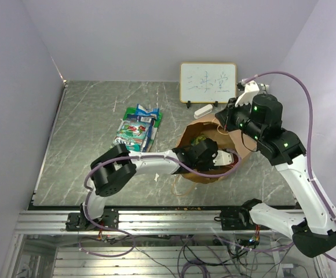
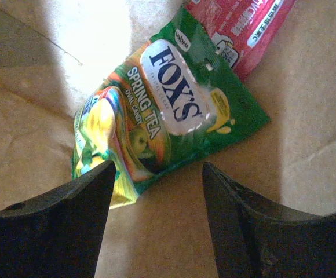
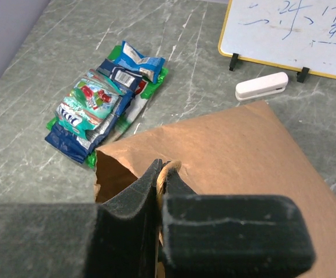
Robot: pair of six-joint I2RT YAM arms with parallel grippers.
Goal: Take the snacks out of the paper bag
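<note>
The brown paper bag (image 1: 181,139) lies with its mouth open; its flap (image 3: 232,145) fills the lower right wrist view. Inside it, a green Fox's Spring Tea candy packet (image 2: 171,95) rests against a red packet (image 2: 246,29). My left gripper reaches into the bag, fingers apart on either side of the green packet's near end, not closed on it. The left arm hides much of the bag's inside from above. My right gripper is shut on the bag's twisted paper handle (image 3: 169,167).
Several snack packets (image 1: 136,130) lie piled on the grey marble table (image 1: 87,133), left of the bag. A small whiteboard (image 1: 207,82) stands behind, with a white oblong object (image 3: 262,86) in front of it. The table's left side is otherwise clear.
</note>
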